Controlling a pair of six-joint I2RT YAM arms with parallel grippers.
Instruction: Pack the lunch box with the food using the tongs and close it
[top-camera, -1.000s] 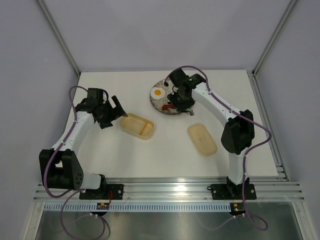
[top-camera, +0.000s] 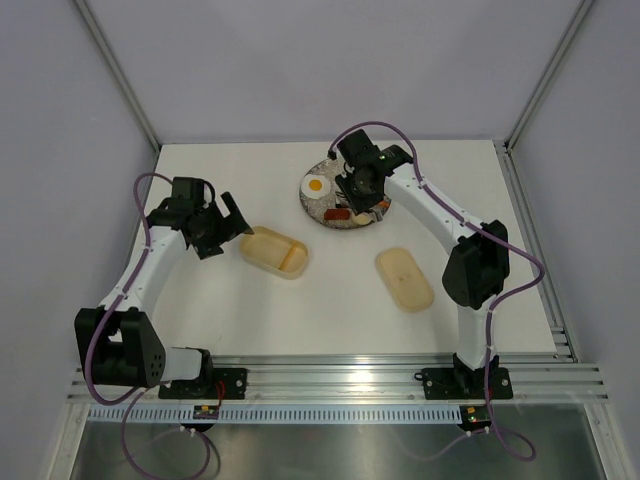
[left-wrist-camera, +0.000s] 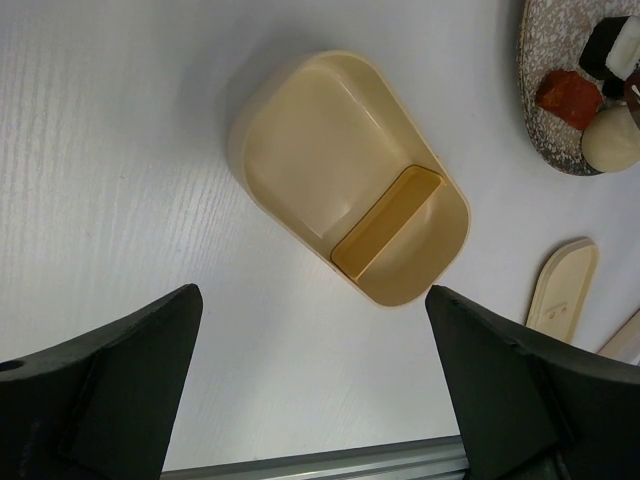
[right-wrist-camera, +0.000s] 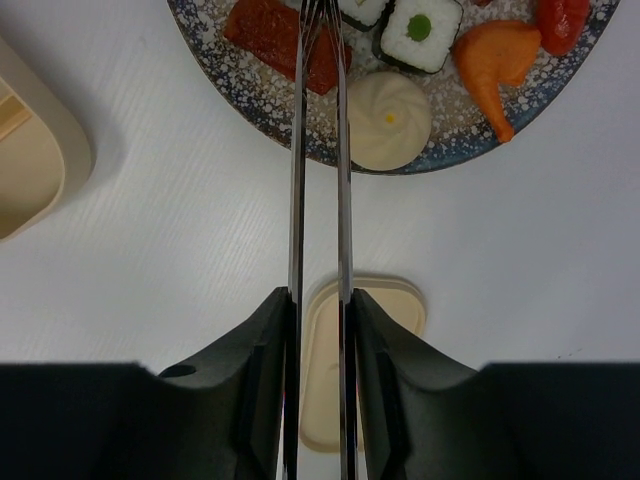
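Note:
A speckled round plate (top-camera: 311, 199) holds food: a fried egg (top-camera: 316, 186), red-brown pieces (right-wrist-camera: 262, 36), sushi with a green centre (right-wrist-camera: 421, 30), a pale dumpling (right-wrist-camera: 388, 118), an orange piece (right-wrist-camera: 495, 62) and a red sausage (right-wrist-camera: 561, 20). My right gripper is over the plate, its black fingers holding long metal tongs, their tips close together among the food. The beige lunch box (left-wrist-camera: 300, 150), with a divider, sits left of the plate. My left gripper stands open and empty at the box's near left.
A beige lid (top-camera: 404, 280) lies right of centre, below the plate. The front middle of the table and the area left of the box are clear. Metal rails (top-camera: 320, 364) edge the table.
My right gripper has risen or shifted slightly toward the back, showing more of the dumpling on the plate. The left arm is almost unchanged.

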